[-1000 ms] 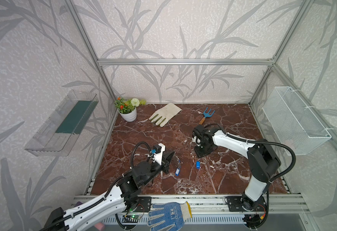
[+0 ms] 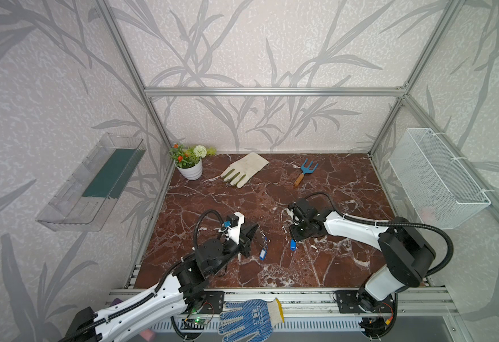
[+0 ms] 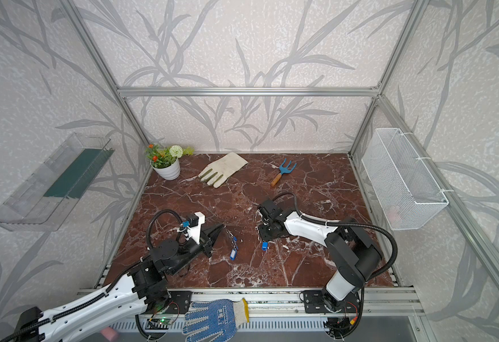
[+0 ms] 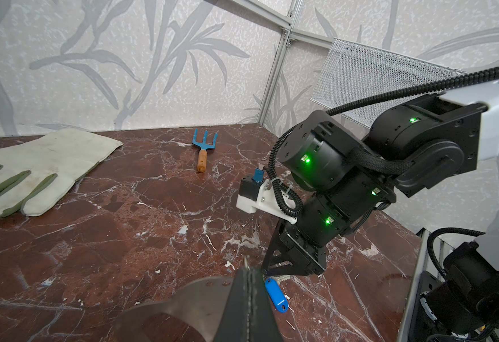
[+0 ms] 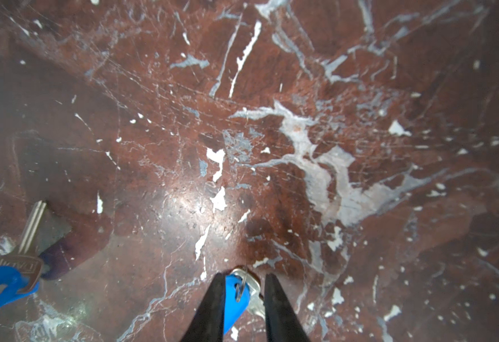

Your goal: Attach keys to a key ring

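My left gripper is shut in the air over the table's middle, with a thin metal edge at its fingertips. A blurred metal key [image 4: 198, 305] shows beside and behind those fingers. Below the left gripper, metal pieces run down to a blue tag [image 2: 262, 254]; whether the tag touches the table I cannot tell. My right gripper points down, part open, over another blue tag [image 5: 235, 305]. This tag lies on the table with a small metal ring [image 5: 251, 280] at its end, seen between the right fingers. No firm hold on it shows.
Behind lie a pale glove [image 2: 246, 169] and a blue fork [image 2: 306, 168], with a flowerpot [image 2: 190, 169] at the back left. A wire basket [image 2: 440, 176] hangs on the right. The table's middle back is clear.
My right gripper has come forward and down to the loose blue tag, and the right arm's elbow has shifted outward. My left arm and its key stay where they were.
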